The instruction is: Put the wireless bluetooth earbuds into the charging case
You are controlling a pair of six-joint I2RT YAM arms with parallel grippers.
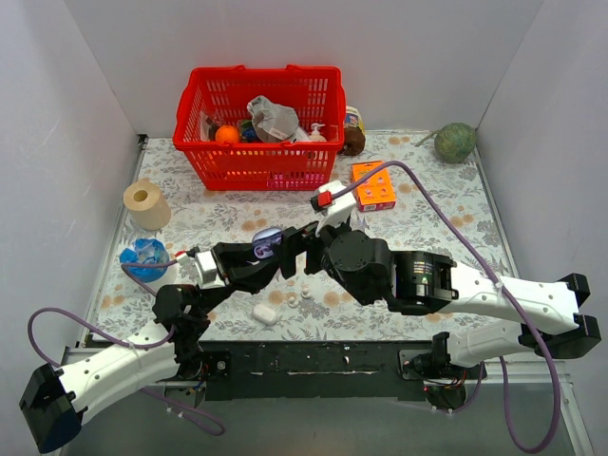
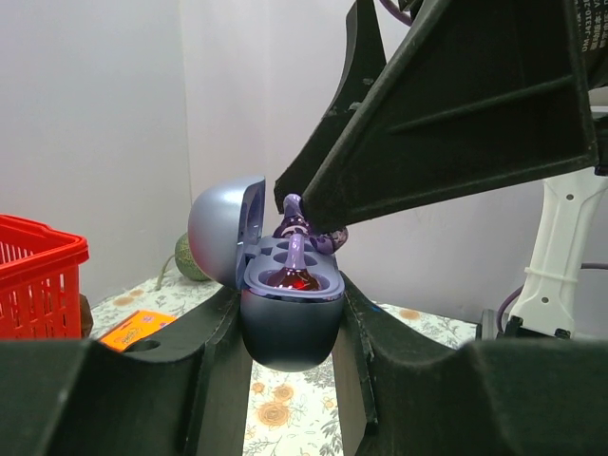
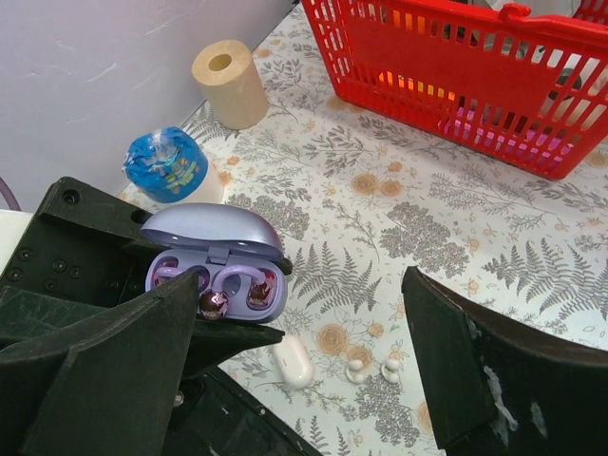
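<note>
My left gripper is shut on the purple charging case, holding it above the table with its lid raised. A purple earbud lies in the case's right part, its curved stem up. A second earbud shows a dark, shiny tip at the case's front edge, beside one of my right gripper's fingers; how far it is seated I cannot tell. In the left wrist view, that finger hangs over the case, very close to the rear earbud. My right gripper is open wide.
On the table below lie a white case and two small white earbuds. A red basket stands at the back, an orange box right of it. A paper roll and blue wrapped item stand left.
</note>
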